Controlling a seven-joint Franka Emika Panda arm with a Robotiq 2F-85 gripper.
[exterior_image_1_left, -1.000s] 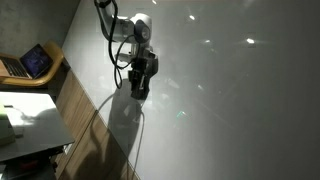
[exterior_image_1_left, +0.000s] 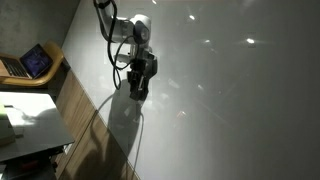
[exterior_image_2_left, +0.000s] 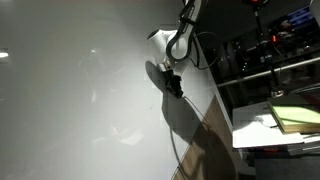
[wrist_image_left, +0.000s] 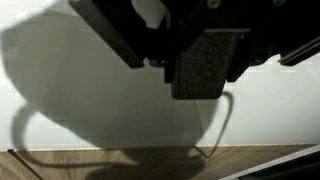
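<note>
My gripper (exterior_image_1_left: 138, 92) is up against a large glossy white board (exterior_image_1_left: 230, 90), on its left part in the first exterior view and its right part in the second. In the wrist view the fingers are shut on a dark, textured rectangular block (wrist_image_left: 202, 70), which looks like an eraser. Its far face and any contact with the board are hidden. From the second exterior view, the gripper (exterior_image_2_left: 175, 88) is a dark shape close to the white surface, its shadow falling below.
A wooden strip (exterior_image_1_left: 75, 105) runs along the board's edge. Beyond it are an open laptop (exterior_image_1_left: 37, 62) and a white tabletop (exterior_image_1_left: 38, 118). Stacked items (exterior_image_2_left: 297, 112) lie on the table in the second exterior view. Most of the board is clear.
</note>
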